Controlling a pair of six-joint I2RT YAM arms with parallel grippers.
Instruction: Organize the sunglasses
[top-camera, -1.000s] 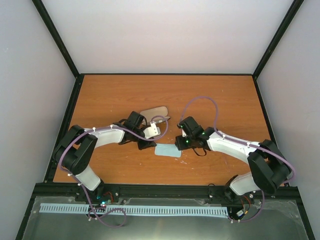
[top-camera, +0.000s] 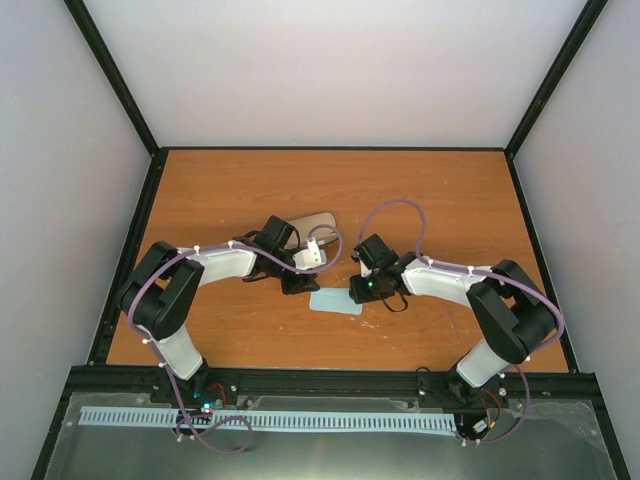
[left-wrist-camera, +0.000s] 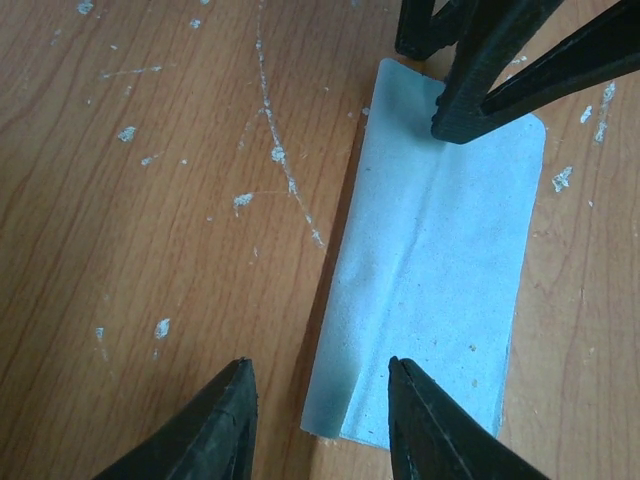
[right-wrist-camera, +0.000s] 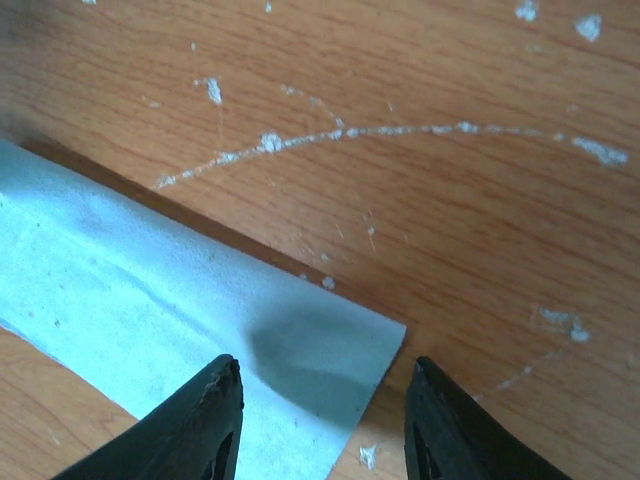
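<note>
A light blue cloth lies flat on the wooden table, between my two grippers. My left gripper hangs at one end of it with fingers apart, the cloth's edge beneath the gap; the other arm's black fingers reach over the far end. My right gripper is low over the other end, fingers apart, the cloth corner below. In the top view a beige object, perhaps a case, lies behind my left gripper, partly hidden by it. I cannot make out any sunglasses.
The table is clear at the back and right. Walls and a dark frame edge it. Purple cables loop over both arms.
Over the last second the left gripper has shifted slightly toward the back and right, and the right arm's elbow has moved inward. The cloth looks unchanged.
</note>
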